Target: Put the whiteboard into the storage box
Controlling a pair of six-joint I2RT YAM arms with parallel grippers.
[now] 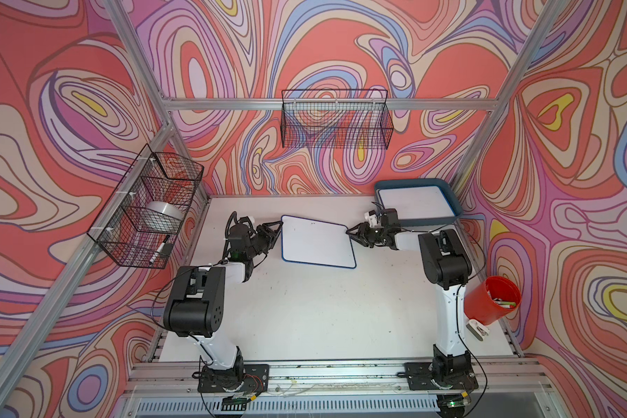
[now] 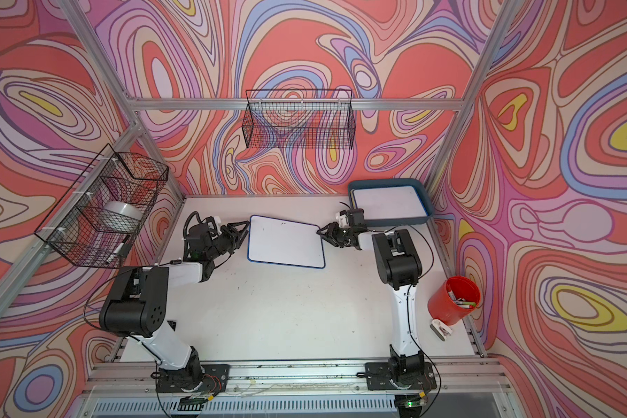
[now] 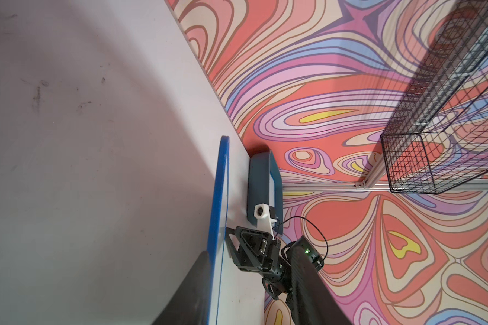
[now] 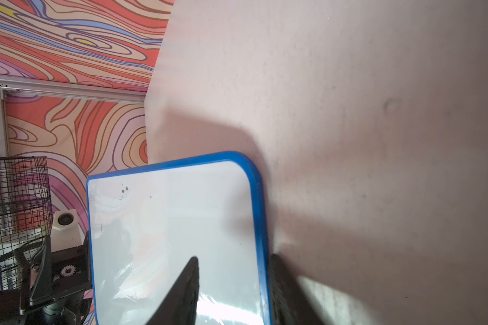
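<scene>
The white whiteboard [image 1: 318, 242] with a blue rim is at mid-table, slightly askew. My left gripper is at its left edge, its fingers [image 3: 192, 292] apart; the blue rim runs between them, close to one finger. At the opposite edge my right gripper stands open, with the rim passing between its fingers, nearer the right-hand one. Whether the board rests flat or is partly raised, I cannot tell. The storage box, a dark teal tray [image 1: 454, 198], stands at the back right with a white panel [image 1: 416, 202] inside it.
A red bucket [image 1: 482, 306] with several items stands at the right, a small white-and-grey object [image 1: 476, 330] beside it. Wire baskets hang on the left [image 1: 149, 209] and on the back frame [image 1: 335, 125]. The front of the table is clear.
</scene>
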